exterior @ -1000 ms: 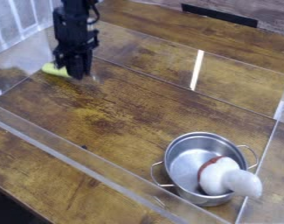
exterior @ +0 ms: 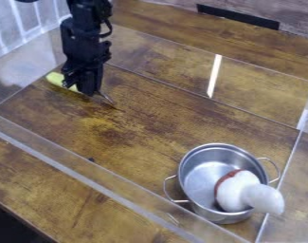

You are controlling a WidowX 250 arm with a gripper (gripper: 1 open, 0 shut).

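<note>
My black gripper (exterior: 88,87) reaches down low at the upper left, over a pale yellow-green long object (exterior: 60,84) lying on the wooden table. Its fingers look shut; whether anything is between them is too small to tell. A steel pot (exterior: 205,164) with two handles stands at the lower right, holding a white and red object (exterior: 251,194).
Clear plastic walls border the wooden work area (exterior: 156,119). The middle of the table is bare. A white strip (exterior: 214,76) lies toward the upper right, with a dark bar (exterior: 239,14) at the back.
My gripper has shifted slightly down and right over the yellow-green object and is sharper in view now. The pot is unchanged.
</note>
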